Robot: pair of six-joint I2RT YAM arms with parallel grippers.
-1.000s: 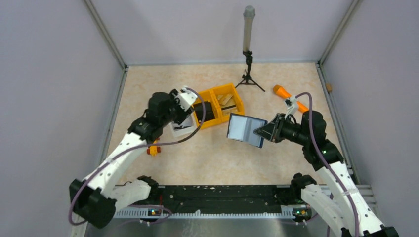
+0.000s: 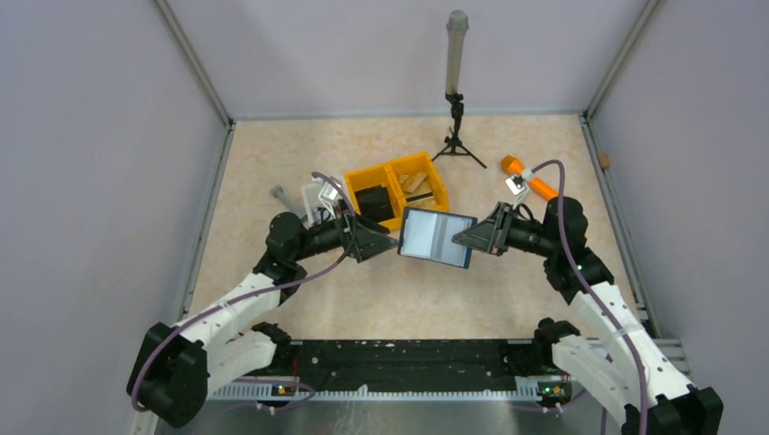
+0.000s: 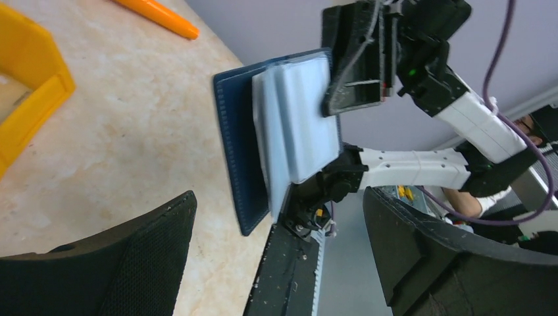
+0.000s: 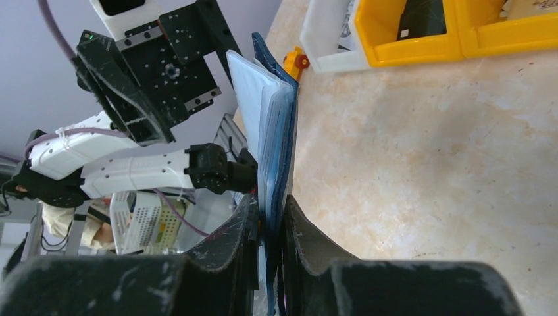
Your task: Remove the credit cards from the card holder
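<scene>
Between the two arms, raised over the table, is the dark blue card holder [image 2: 435,237] with pale clear sleeves. My right gripper [image 2: 464,240] is shut on its right edge; in the right wrist view the holder [image 4: 279,138] stands edge-on, pinched between the dark fingers. The left wrist view shows the cover [image 3: 235,141] standing slightly apart from the whitish sleeves [image 3: 306,112]. No separate credit card can be made out. My left gripper [image 2: 396,243] is open just off the holder's left edge, with nothing between its fingers.
A yellow divided bin [image 2: 370,174] stands right behind the holder, a white tray [image 4: 332,62] beside it. An orange flashlight [image 2: 530,177] lies at the back right, and a tripod [image 2: 457,136] stands at the back. The table's front half is clear except for a small yellow-orange toy at the left.
My left arm has swung from beside the bins forward and right, up close to the holder. The right gripper and the holder in it have shifted a little to the left.
</scene>
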